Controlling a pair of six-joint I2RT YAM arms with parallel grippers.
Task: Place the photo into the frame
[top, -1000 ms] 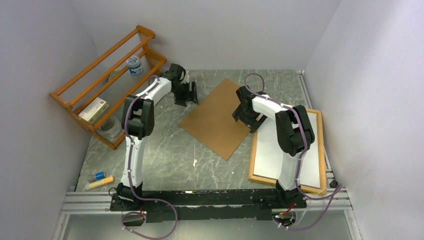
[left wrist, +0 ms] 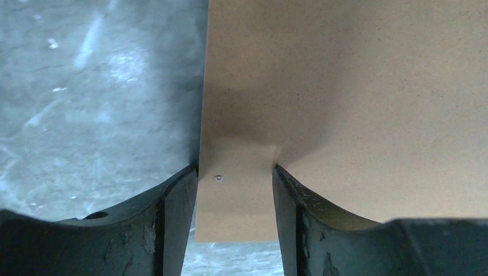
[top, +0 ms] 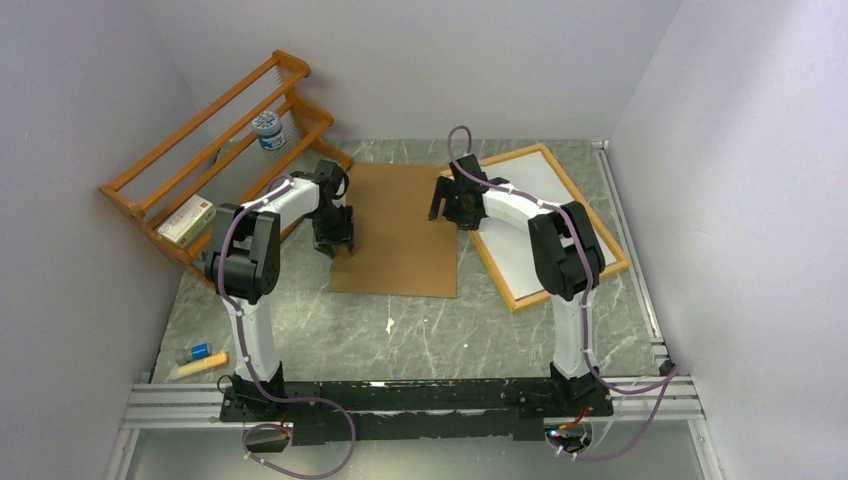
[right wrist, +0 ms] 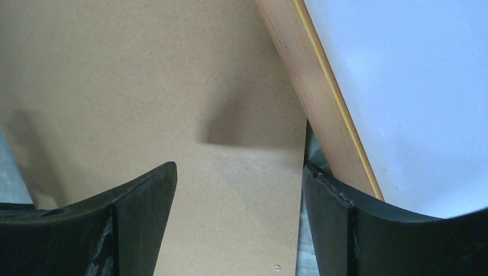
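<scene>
A brown backing board [top: 395, 260] lies squarely on the table. Beside it on the right, the wooden frame [top: 615, 265] with a white inside [top: 522, 255] lies tilted, its left edge along the board. My left gripper is shut on the board's near left part, fingertips at its edge and surface. My right gripper is part open over the board's right edge, one fingertip at that edge beside the frame's wooden side [right wrist: 299, 69]. I see no separate photo.
A wooden rack [top: 200, 150] with a jar and box stands at the back left. A blue cylinder and yellow tube [top: 200, 365] lie front left. The near middle of the table [top: 400, 340] is clear.
The board has turned to lie square and shifted left. The frame has moved up-left and tilted. My left gripper has come down-left and shut on the board; my right gripper has moved left.
</scene>
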